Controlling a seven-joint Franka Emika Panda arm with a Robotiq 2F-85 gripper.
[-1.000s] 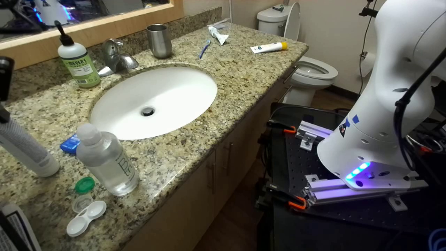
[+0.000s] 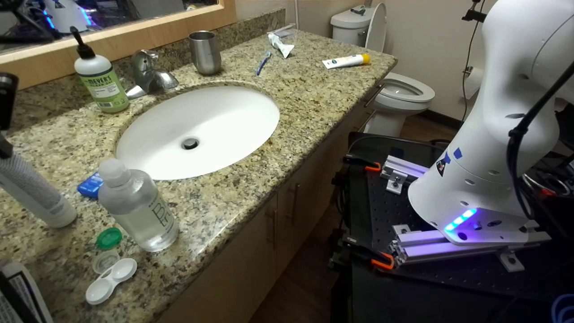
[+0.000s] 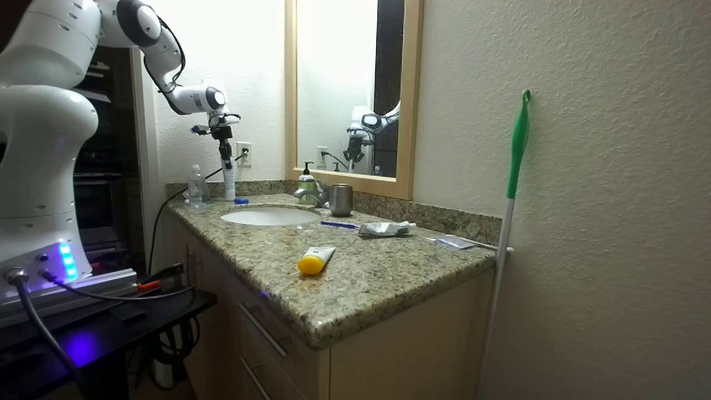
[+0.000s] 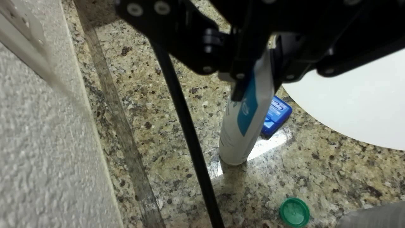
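Observation:
A tall white bottle (image 4: 237,138) with a blue patch stands nearly upright, its base apparently on the counter. My gripper is shut on its upper part, one finger on each side. From the far side, exterior view 2 has the gripper (image 3: 226,159) above the bottle (image 3: 229,186), pointing down. Only the lower bottle (image 2: 40,196) and a sliver of the gripper enter exterior view 1 at the left edge. The bottle's top is hidden among the fingers.
Close to the bottle lie a blue floss box (image 4: 276,116) and a green cap (image 4: 295,212). A clear bottle (image 2: 142,210) and a white lens case (image 2: 111,281) stand nearer the front edge. The sink (image 2: 236,126) is beyond; a black cable (image 4: 186,114) runs beside the wall.

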